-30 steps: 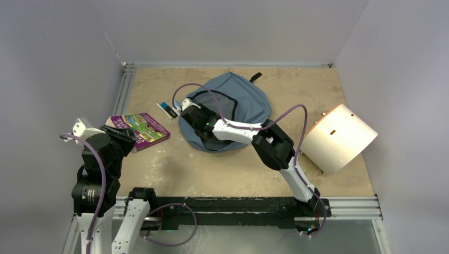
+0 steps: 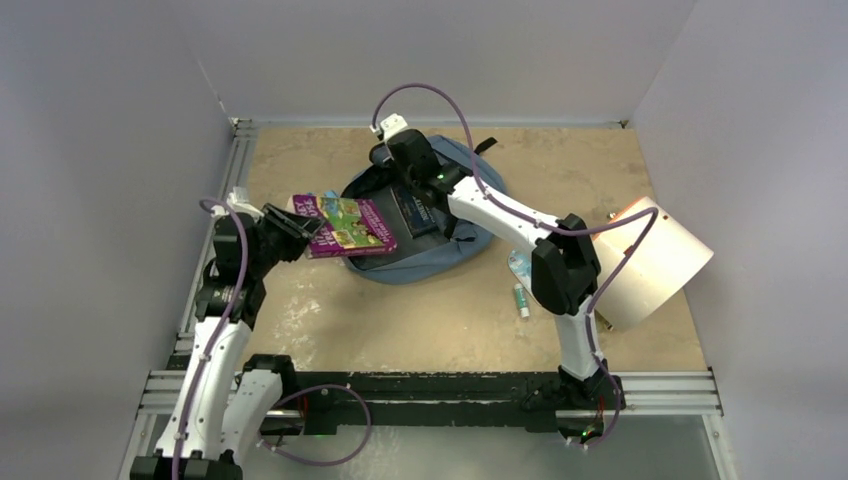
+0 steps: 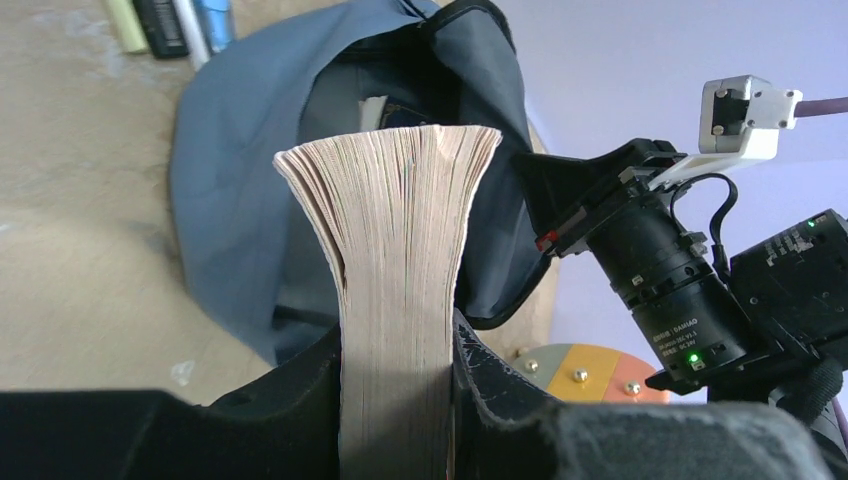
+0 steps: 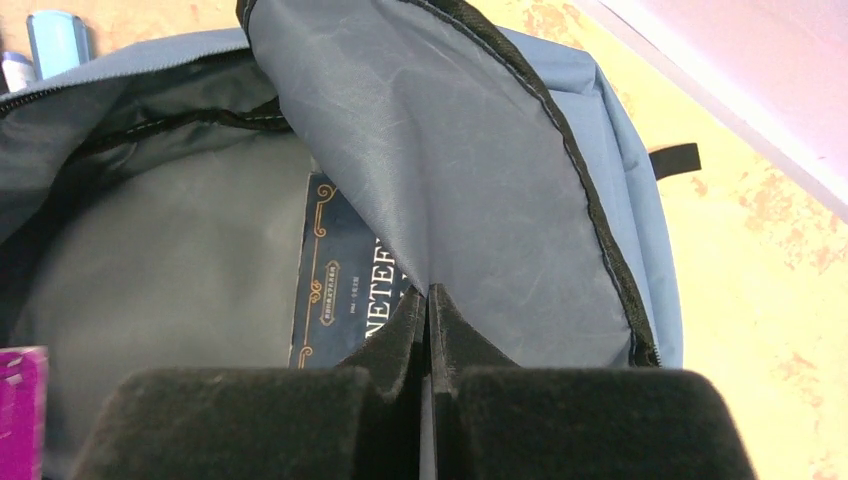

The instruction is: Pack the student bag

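Note:
The blue-grey bag (image 2: 420, 268) lies unzipped at the middle of the table, with a dark blue book (image 4: 345, 270) inside. My right gripper is shut on the bag's grey flap (image 4: 470, 180), a fold of it pinched at the fingertips and pulled back. A thick purple-covered book (image 2: 345, 225) is in my left gripper (image 2: 312, 222), which is shut on it. In the left wrist view its page edges (image 3: 395, 260) face the camera and hide part of the bag's opening. In the top view that book overlaps the bag's left side.
Pens (image 3: 170, 25) and a blue item (image 3: 218, 18) lie left of the bag. A small tube (image 2: 521, 301) is on the table at right, near my right arm. A white-topped box (image 2: 652, 262) stands at the far right. The front middle of the table is clear.
My right gripper has shut on the flap and drawn it up and right, showing the dark book. My left gripper has carried the purple book rightward to the bag.

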